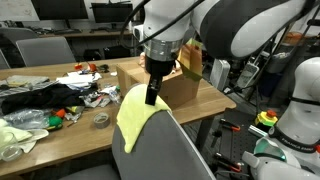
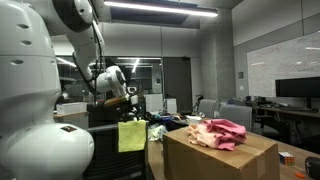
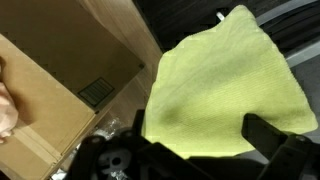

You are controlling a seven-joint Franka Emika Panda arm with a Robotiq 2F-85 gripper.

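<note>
A yellow-green cloth [image 1: 138, 117] lies draped over the top of a grey chair back [image 1: 160, 158]. In exterior view 2 the same cloth [image 2: 132, 136] hangs down the chair's side. My gripper [image 1: 153, 90] points down right at the cloth's upper edge. Seen from the wrist, the cloth [image 3: 225, 85] spreads below and between the open fingers, and one dark finger [image 3: 262, 135] overlaps its right part. Whether the fingertips touch the fabric cannot be made out. Nothing is gripped.
Pink cloths [image 2: 215, 132] lie on a cardboard box [image 2: 225, 158] on the table, close to the chair. Another pale yellow-green cloth [image 1: 22, 118], a tape roll [image 1: 101, 120] and assorted clutter cover the table's left side.
</note>
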